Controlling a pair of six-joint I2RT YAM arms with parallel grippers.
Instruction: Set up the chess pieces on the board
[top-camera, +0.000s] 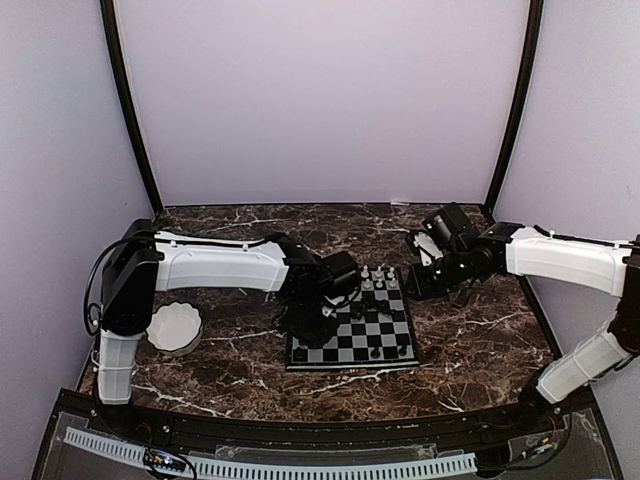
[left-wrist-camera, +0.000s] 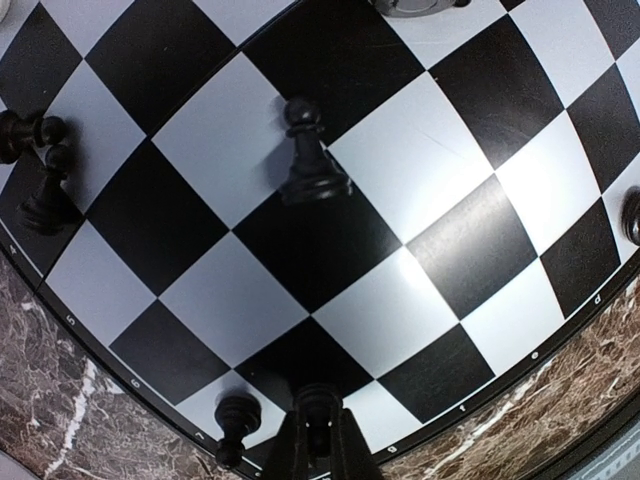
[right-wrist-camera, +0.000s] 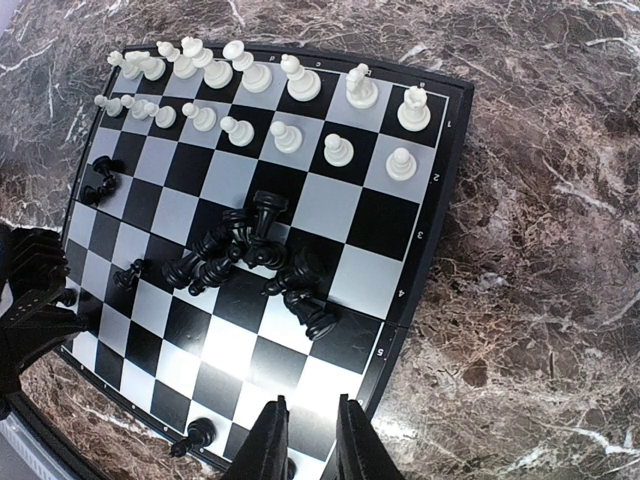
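Note:
The chessboard (top-camera: 360, 342) carries white pieces along one end, seen upright in the right wrist view (right-wrist-camera: 362, 90). Black pieces lie in a loose heap (right-wrist-camera: 265, 240) near the middle; a lone black pawn (left-wrist-camera: 313, 165) is on the board. My left gripper is low over the board, shut on a black piece (left-wrist-camera: 318, 400), beside another standing black piece (left-wrist-camera: 237, 420). My right gripper hangs over the board's side, fingers apart, with nothing seen between them.
A white bowl (top-camera: 174, 328) sits left of the board. Bare marble table (right-wrist-camera: 530, 250) surrounds the board, with room on the right.

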